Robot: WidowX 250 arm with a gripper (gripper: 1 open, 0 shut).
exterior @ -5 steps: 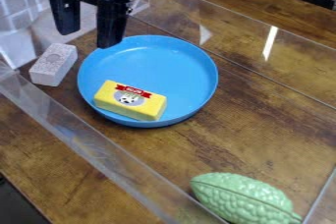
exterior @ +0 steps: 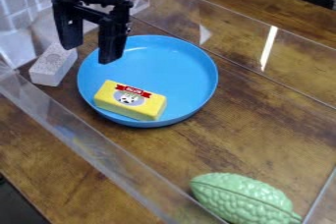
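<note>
My black gripper (exterior: 92, 33) hangs at the upper left, over the back left part of a blue plate (exterior: 178, 76), its fingers pointing down and apart, open with nothing seen between them. A yellow box with a red label (exterior: 130, 100) lies on the front of the plate. A white block (exterior: 54, 64) sits left of the plate, just below and left of the gripper.
A green, bumpy vegetable-like object (exterior: 243, 197) lies at the lower right. Clear plastic walls cross the wooden table (exterior: 250, 110) diagonally. The wood right of the plate is bare.
My gripper has come slightly lower, toward the plate and white block. The objects on the table have not moved.
</note>
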